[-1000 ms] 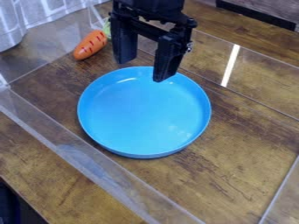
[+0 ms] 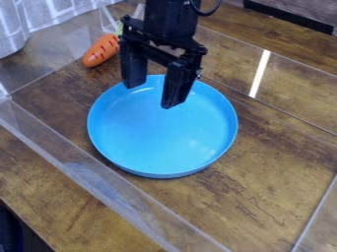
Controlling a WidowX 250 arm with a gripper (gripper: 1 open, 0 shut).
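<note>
My black gripper (image 2: 154, 79) hangs over the back half of a round blue plate (image 2: 161, 133), open, its two fingers spread to left and right with nothing seen between them. An orange carrot (image 2: 101, 49) with a green top lies behind and left of the plate, just left of the gripper's body.
The wooden tabletop (image 2: 250, 207) is clear to the right and front of the plate. A clear plastic edge runs along the left, and thin pale strips cross the right side of the table.
The gripper has moved slightly left and lower in the view, further over the plate. The plate and carrot have stayed where they were.
</note>
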